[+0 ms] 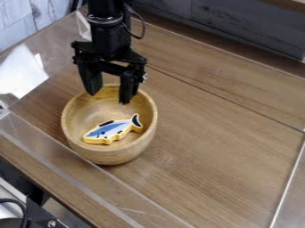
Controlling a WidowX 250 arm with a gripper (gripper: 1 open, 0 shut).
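Note:
A round wooden bowl (110,153) rests on the table at centre left. Inside it lies a toy fish (112,130), yellow-edged with blue and white. Above the bowl's back rim, the black gripper (110,85) hangs open, its fingers pointing down, apart from the fish.
The wooden table (220,142) is clear to the right. A white object (20,73) stands at the left edge, and a clear panel runs along the near left. A dark wall borders the back right.

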